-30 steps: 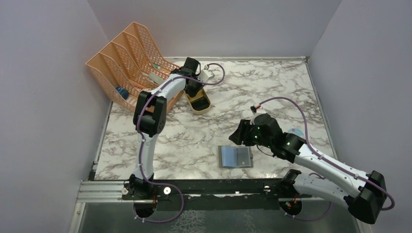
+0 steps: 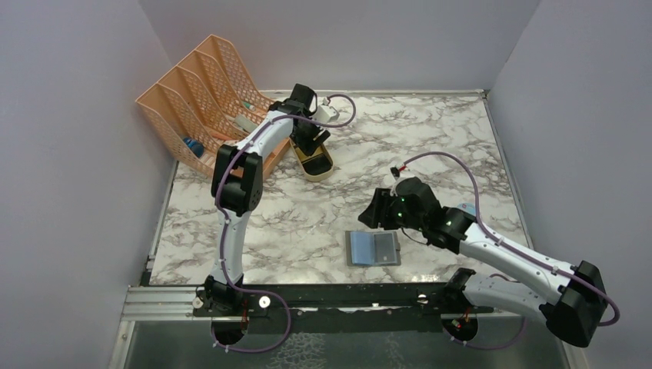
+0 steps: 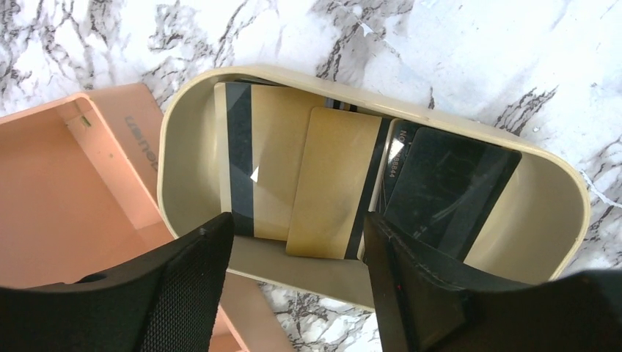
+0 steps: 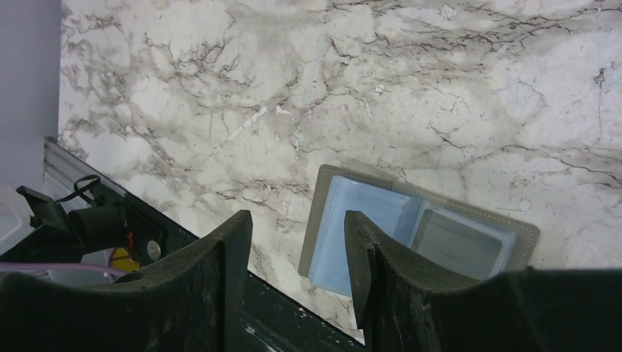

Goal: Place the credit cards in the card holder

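Gold cards (image 3: 334, 183) and black cards (image 3: 452, 192) lie overlapping inside an oval cream tray (image 3: 546, 216). Over the tray's near side in the left wrist view, my left gripper is open and holds nothing; the gold cards show between its fingers. From the top view, part of the tray is hidden under that arm, with a black card (image 2: 316, 166) showing at its near end. The card holder (image 2: 373, 247) lies open near the table's front edge, with a blue pocket (image 4: 374, 213) and a grey one (image 4: 463, 244). Above its back edge, my right gripper is open and empty.
An orange rack (image 2: 184, 100) with several items stands at the back left, and an orange box (image 3: 125, 139) sits right beside the tray. Marble table (image 2: 415, 138) lies clear across the middle and back right.
My left gripper has tilted and shifted slightly over the tray. Its fingers closed at the gold cards without catching one, and now they are open again. The right arm has moved a little left. The tray and card holder have stayed in place.
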